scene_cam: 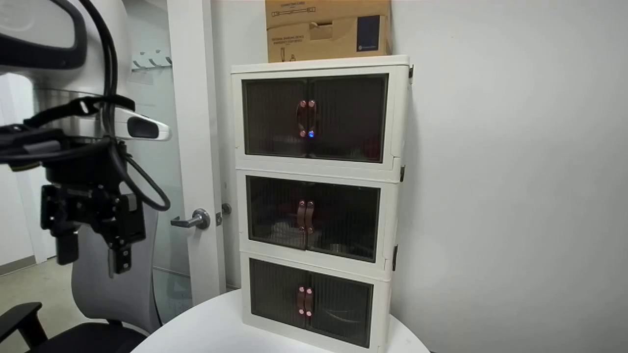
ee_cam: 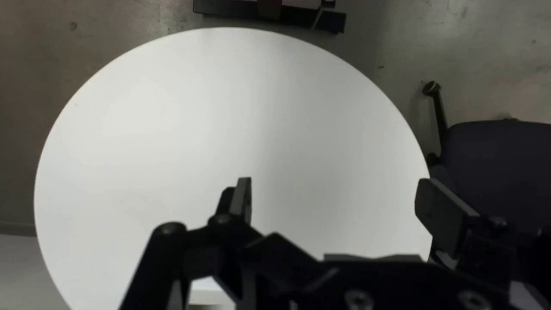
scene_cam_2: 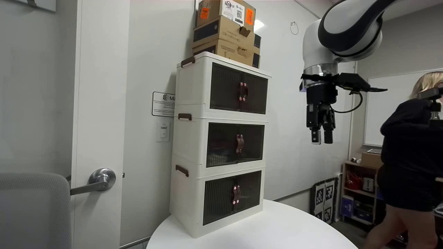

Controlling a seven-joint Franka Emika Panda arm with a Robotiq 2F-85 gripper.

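A white cabinet (scene_cam: 318,166) of three stacked units stands on a round white table (scene_cam: 206,326). Each unit has a pair of dark see-through doors, all closed, with brown handles at the middle, such as those of the top unit (scene_cam: 312,114) and the bottom unit (scene_cam_2: 236,195). Dim shapes show behind the doors, too dark to name. Pointing downward, my gripper (scene_cam: 94,256) hangs in the air, well clear of the cabinet (scene_cam_2: 189,141). In the wrist view the gripper is open, its fingers wide apart and nothing between them.
Cardboard boxes (scene_cam_2: 226,31) sit on top of the cabinet. Bare table surface (ee_cam: 232,119) lies below the gripper. A dark office chair (ee_cam: 498,165) is beside the table, near a door with a lever handle (scene_cam: 197,219). A person (scene_cam_2: 409,166) stands at the far right.
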